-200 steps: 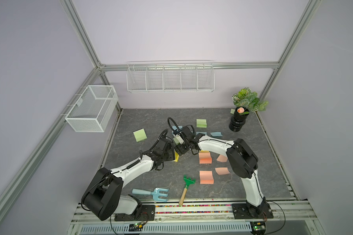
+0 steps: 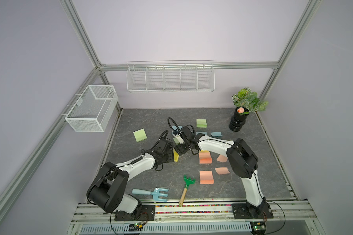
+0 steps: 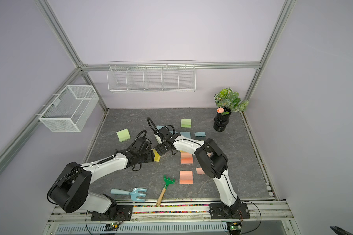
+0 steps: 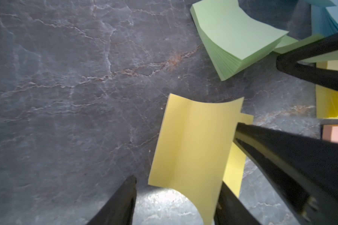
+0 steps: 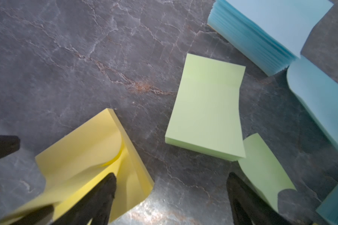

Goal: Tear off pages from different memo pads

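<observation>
A yellow memo pad [image 5: 78, 146] lies between my grippers, its top pages curled up. In the left wrist view my left gripper is part open at the near side of the yellow sheet [image 4: 191, 138]; whether the sheet is held is unclear. Black fingers reach in from the right over its edge. My right gripper is open, the yellow pad by its left finger. A green pad [image 5: 204, 108] lies beyond it, with a loose green page [image 5: 264, 165] beside it and blue pads [image 5: 270, 26] farther back.
Pink pads and sheets [image 2: 206, 177] lie right of centre. A blue fork [image 2: 153, 192] and green rake [image 2: 187, 184] lie at the front edge, a plant pot [image 2: 236, 121] at back right. The left back of the table is mostly clear.
My left arm has shifted slightly from where it was about a second ago. The right arm has not visibly moved.
</observation>
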